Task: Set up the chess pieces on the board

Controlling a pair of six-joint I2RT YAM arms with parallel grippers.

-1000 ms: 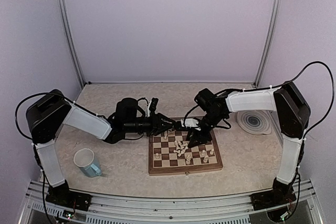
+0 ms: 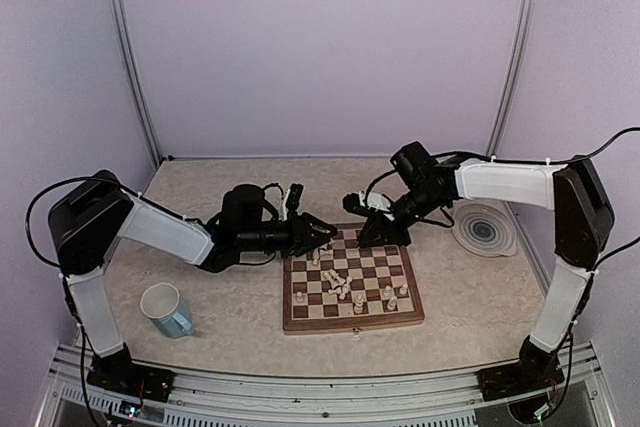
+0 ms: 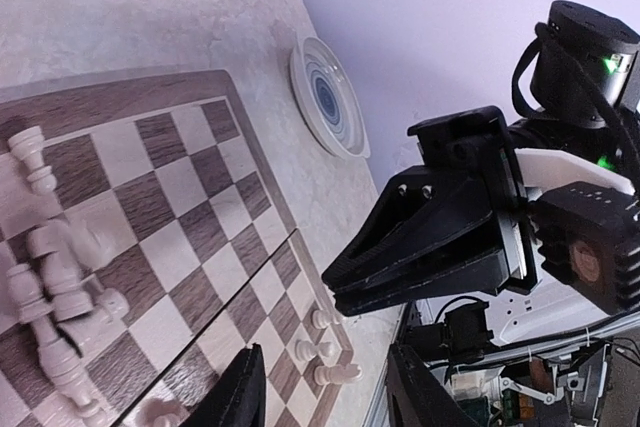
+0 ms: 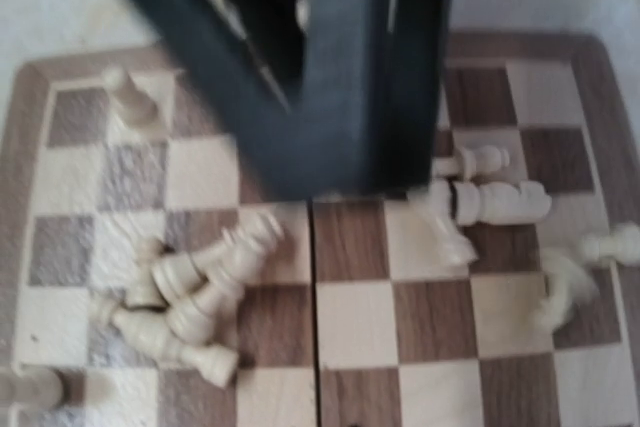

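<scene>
The wooden chessboard (image 2: 305,326) lies at the middle of the table. Pale pieces in a loose heap (image 2: 338,284) lie on their sides near its centre; the right wrist view also shows this fallen heap (image 4: 195,292). A few pieces stand upright near the front edge, among them a pawn (image 2: 299,297). My right gripper (image 2: 383,242) is over the board's far right part, its fingers (image 4: 345,147) shut and blurred; anything between them is hidden. At the board's far left, my left gripper is open and empty, above the squares.
A light blue mug (image 2: 167,309) stands at the left front. Right of the board is a round pale dish with blue-grey rings. Bare table lies in front of and behind the board. The two grippers are close together.
My right gripper has moved away from the heap, toward the board's far edge and to the right. The left arm has barely shifted. The heap looks slightly rearranged since a second ago.
</scene>
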